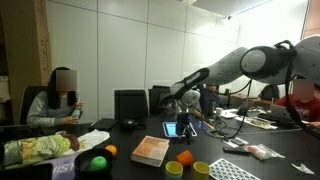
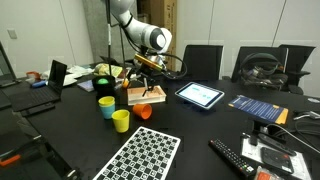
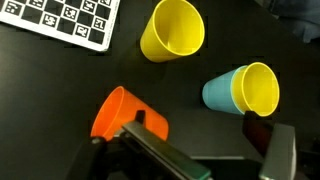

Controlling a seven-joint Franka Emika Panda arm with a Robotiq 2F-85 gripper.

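My gripper is open, its dark fingers entering the wrist view from the bottom with nothing visible between them. Beyond the fingertips an orange cup lies tipped on its side. A yellow cup appears at the top, while a light blue cup with a yellow inside is to the right. Exterior view 2 has the orange cup near the upright yellow cup and the blue cup. There the gripper hangs behind the cups, apart from them.
A patterned board lies in front of the cups. A book and a black bowl with a green ball are to the left. A tablet and keyboard lie on the dark table, whose middle has free room.
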